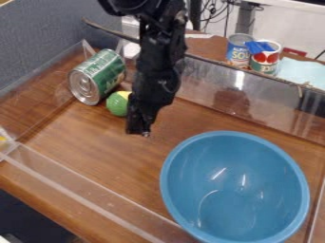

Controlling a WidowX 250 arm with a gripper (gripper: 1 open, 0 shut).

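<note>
My black gripper hangs over the wooden floor of the bin, pointing down and shut, with nothing visible between its fingers. Just behind it to the left lies a green and yellow round object, partly hidden by the arm. A green can lies on its side further left. A blue bowl fills the right front.
Clear plastic walls border the wooden floor. Beyond the back wall stand two cans, one silver-blue and one red, beside a pale cloth. The left middle floor is free.
</note>
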